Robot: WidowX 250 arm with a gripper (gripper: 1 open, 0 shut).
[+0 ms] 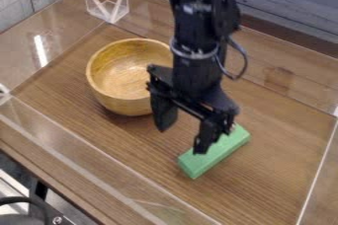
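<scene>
My gripper (185, 124) hangs low over the middle of the wooden table, its dark fingers spread open on either side of the near end of the arm's housing. Its lower right finger reaches down beside a green block (214, 152), which lies diagonally on the wood. Whether the finger touches the block I cannot tell. A wooden bowl (109, 71) sits to the left of the gripper, partly hidden behind it.
A clear plastic object (107, 4) stands at the back left near the table's raised edge. Bare wood (278, 140) spreads to the right and at the front left.
</scene>
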